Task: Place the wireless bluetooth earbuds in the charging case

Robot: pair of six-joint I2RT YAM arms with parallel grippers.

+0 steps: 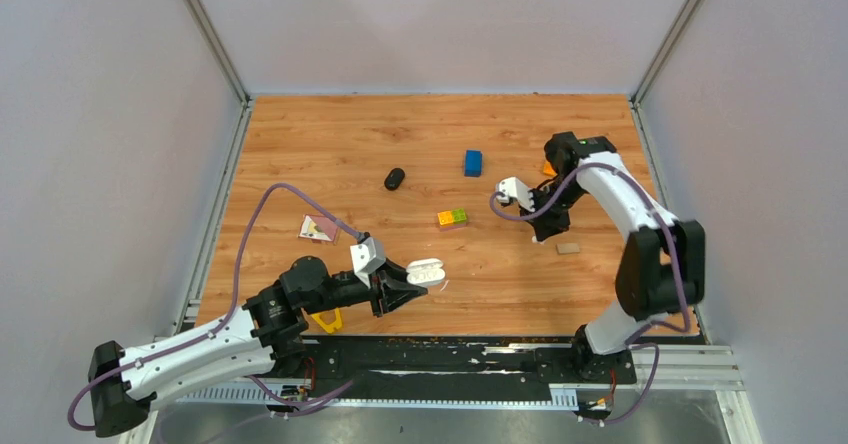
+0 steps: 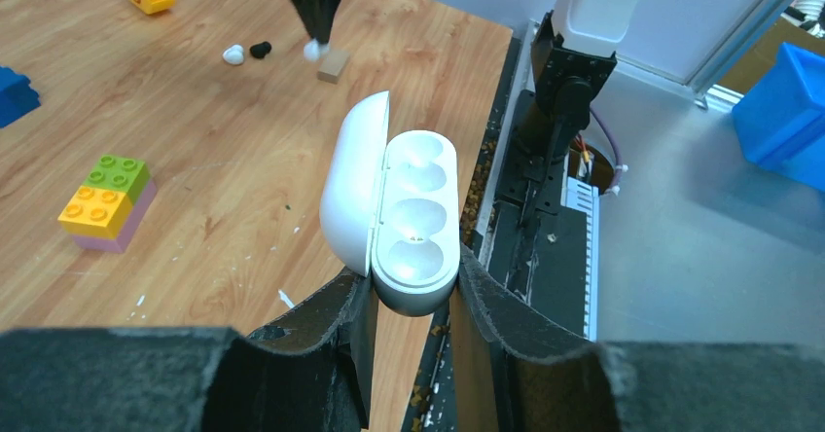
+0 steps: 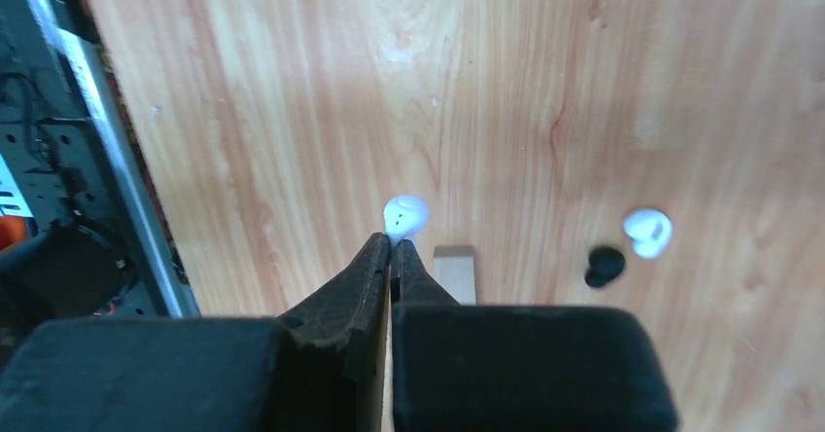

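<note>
My left gripper is shut on the white charging case (image 2: 418, 220), whose lid stands open with empty hollows facing the camera. At the tip of my right gripper a white earbud (image 3: 406, 215) is pinched by its stem, clear of the table. Another white earbud (image 3: 648, 232) lies on the wood, beside a small black earbud (image 3: 604, 267). In the top view the case (image 1: 426, 272) is at the front middle, and the right gripper (image 1: 537, 239) is to its right.
A small wooden block (image 3: 454, 273) lies below the right gripper. Yellow-green bricks (image 1: 452, 218), a blue brick (image 1: 473, 163) and a black mouse-like object (image 1: 395, 179) sit farther back. Bare table lies between the two grippers.
</note>
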